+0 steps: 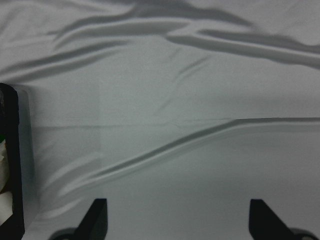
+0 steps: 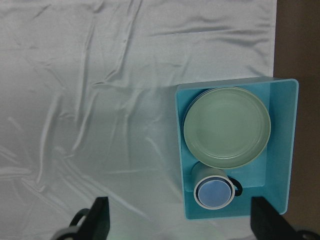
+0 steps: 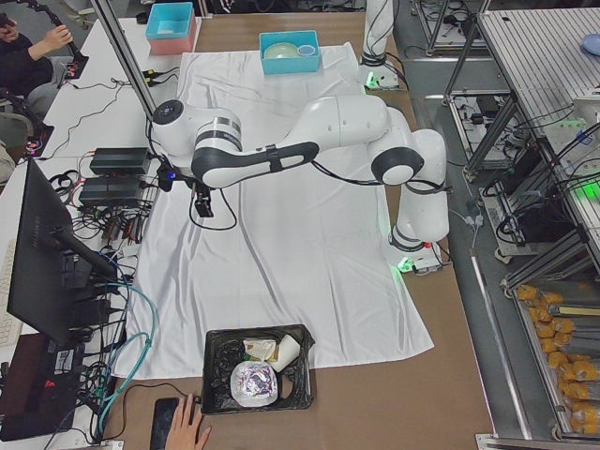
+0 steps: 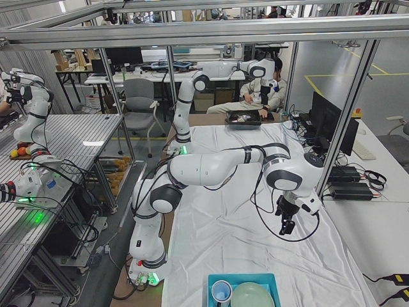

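A blue bin (image 2: 180,150) holds a pale green plate (image 2: 227,127) and a mug (image 2: 213,192) with a dark handle. At the cloth's other end a black tray (image 3: 215,366) holds a foil-covered round item (image 3: 253,382) and pale wrappers or paper. In the left wrist view, my left gripper is open over bare cloth, with the tray's edge at far left. In the right wrist view, my right gripper is open above the cloth and the bin's near part, nothing between its fingers.
White cloth (image 3: 262,262) covers the middle, mostly clear, under the arms. A monitor (image 3: 47,262), cables and boxes line one side. A hand (image 3: 187,431) and phone (image 3: 164,422) are at the near edge in the camera left view.
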